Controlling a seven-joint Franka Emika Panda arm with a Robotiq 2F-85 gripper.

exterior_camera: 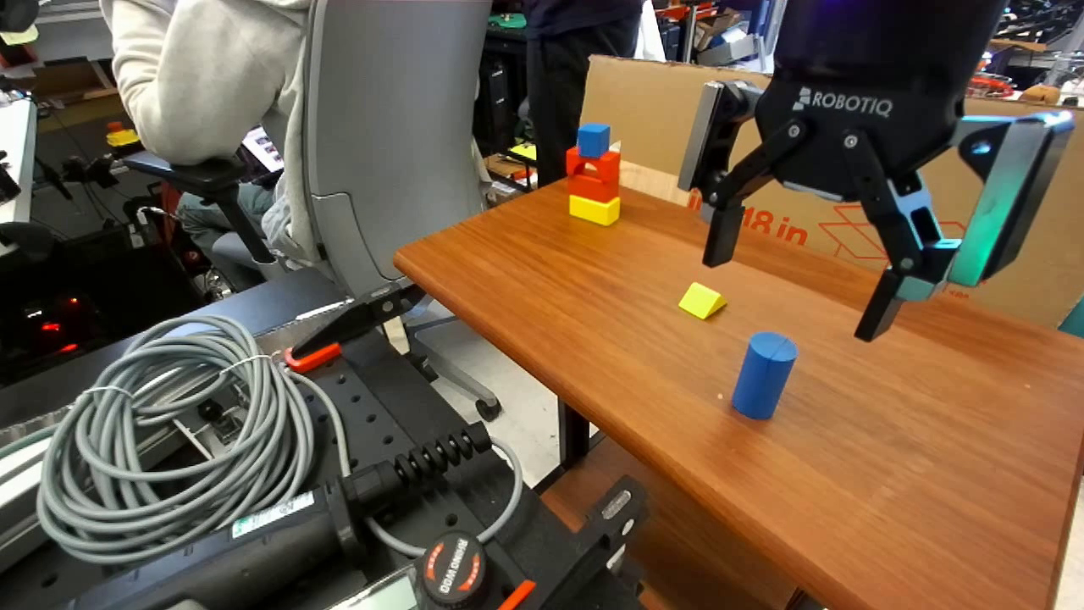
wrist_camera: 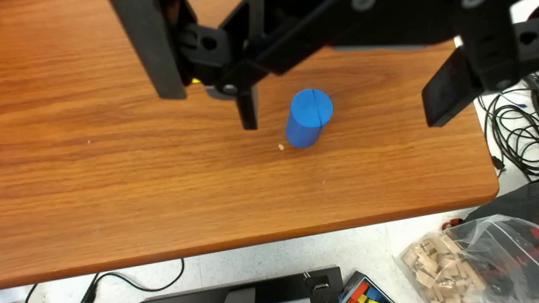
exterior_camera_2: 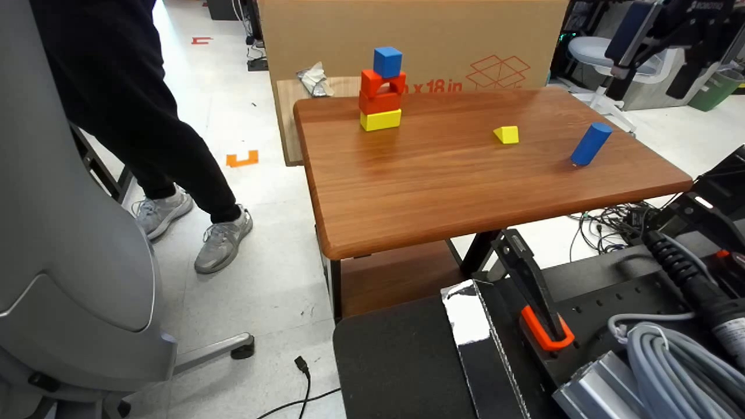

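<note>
A blue cylinder (exterior_camera: 764, 376) stands upright on the wooden table; in the wrist view the cylinder (wrist_camera: 306, 118) appears between and below the fingers. Above the table, clear of every block, my gripper (exterior_camera: 795, 290) is open and empty; its fingertips in exterior view 2 are at the upper right. A small yellow wedge (exterior_camera: 702, 300) lies beyond the cylinder. Toward the far left end rises a stack: a yellow block (exterior_camera_2: 380, 120) at the bottom, red blocks (exterior_camera_2: 380, 102) including an arch above it, and a blue cube (exterior_camera_2: 387, 61) on top.
A large cardboard sheet (exterior_camera_2: 419, 42) stands along the table's far side. Tabletop (exterior_camera_2: 419, 174) with the yellow wedge on it stretches between the stack and the cylinder. A grey chair (exterior_camera: 396, 132) with a seated person is beside the table's left end.
</note>
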